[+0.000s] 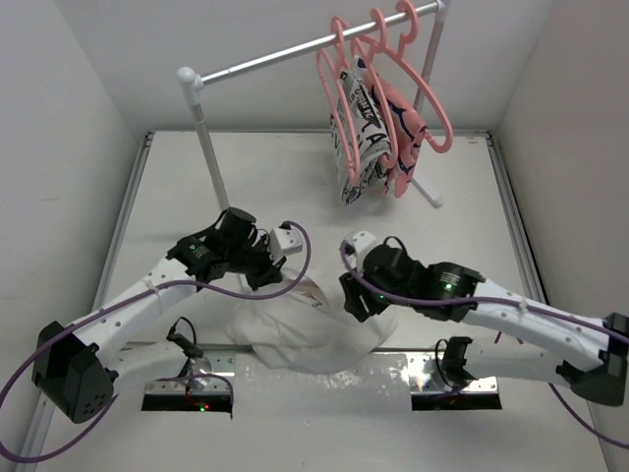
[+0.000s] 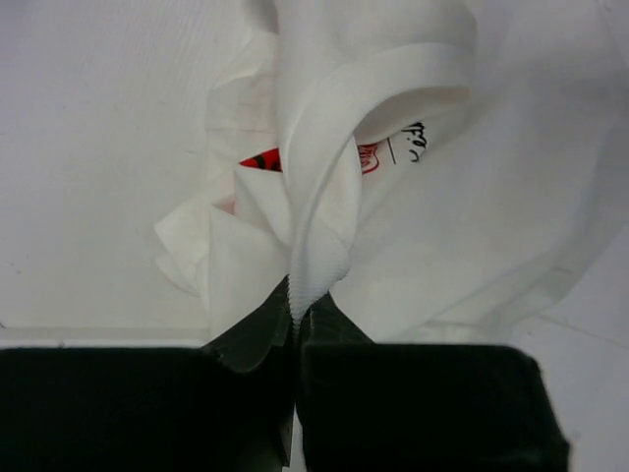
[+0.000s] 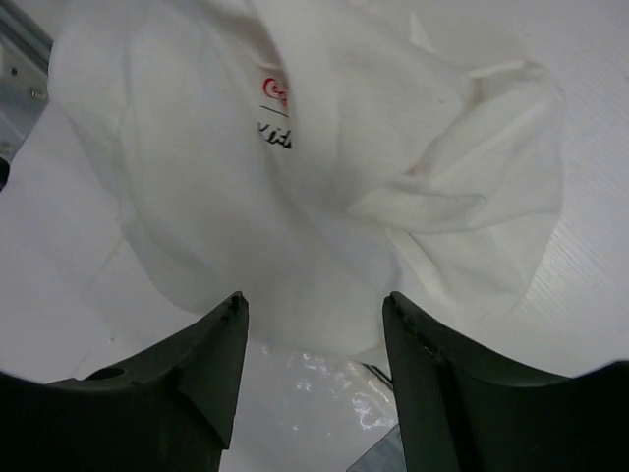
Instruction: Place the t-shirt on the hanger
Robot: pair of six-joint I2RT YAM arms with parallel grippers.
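The white t-shirt lies crumpled at the front middle of the table, and a bit of its red and black print shows in both wrist views. My left gripper is shut on a folded edge of the shirt, which rises from between its fingertips. Over the shirt's right side, my right gripper stands with its fingers apart and no cloth between them; the shirt spreads out beyond the fingertips. Pink hangers hang from the rail at the back right.
A white rack rail crosses the back, its left post behind my left arm. A black-and-white printed garment and a pink one hang among the hangers. Bare table lies behind the shirt and to the right.
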